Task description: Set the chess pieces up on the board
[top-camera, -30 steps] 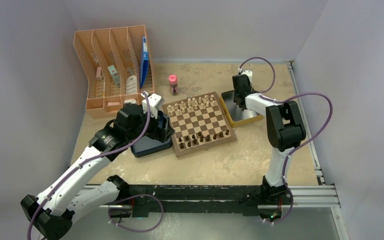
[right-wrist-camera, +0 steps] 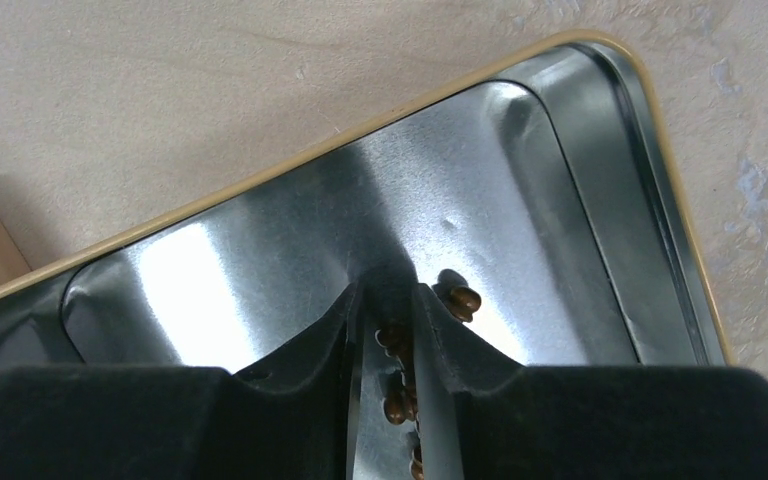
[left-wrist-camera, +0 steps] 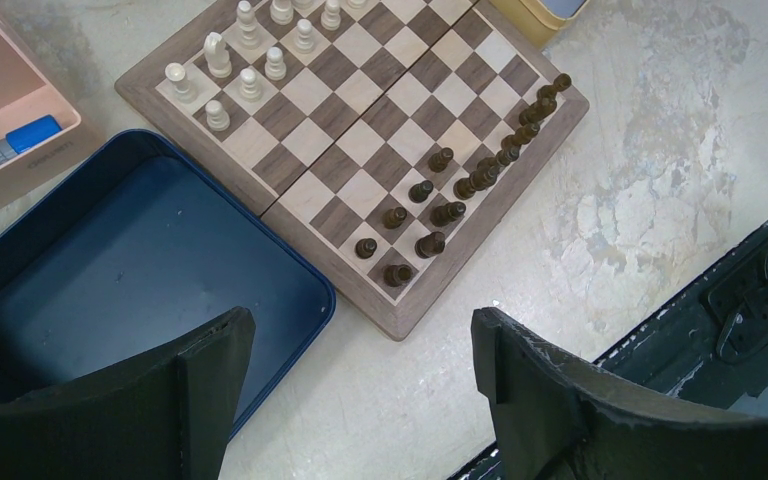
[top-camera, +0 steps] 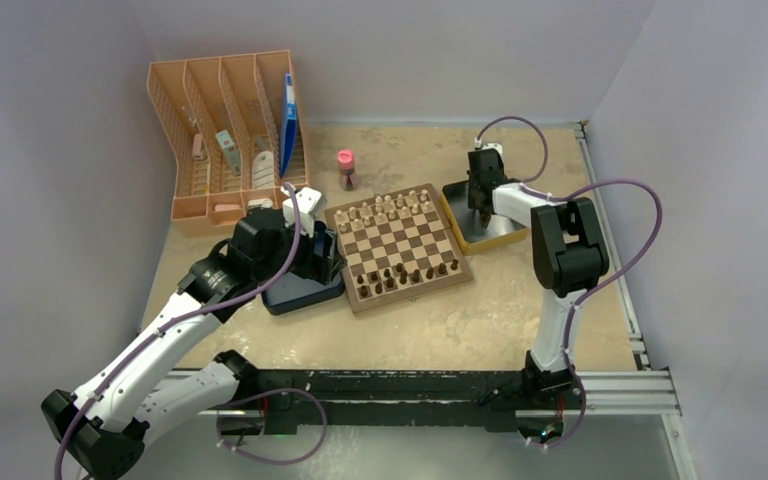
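The chessboard (top-camera: 400, 246) carries white pieces (left-wrist-camera: 249, 85) along the far side and dark pieces (left-wrist-camera: 430, 243) along the near side. My left gripper hangs open over the board's left end and the blue tray (left-wrist-camera: 130, 260), with nothing between its fingers. My right gripper is down in the yellow-rimmed metal tray (right-wrist-camera: 210, 280), its fingers part open, a short gap apart, over several small brown pieces (right-wrist-camera: 463, 303) lying on the tray floor. Whether any piece sits between the fingertips is unclear.
An orange divided organiser (top-camera: 190, 210) stands at the back left, with a pink-capped bottle (top-camera: 346, 170) to its right. The table (top-camera: 430, 335) is clear in front of the board.
My right arm and gripper have shifted very slightly over the metal tray. The left arm and the board look the same.
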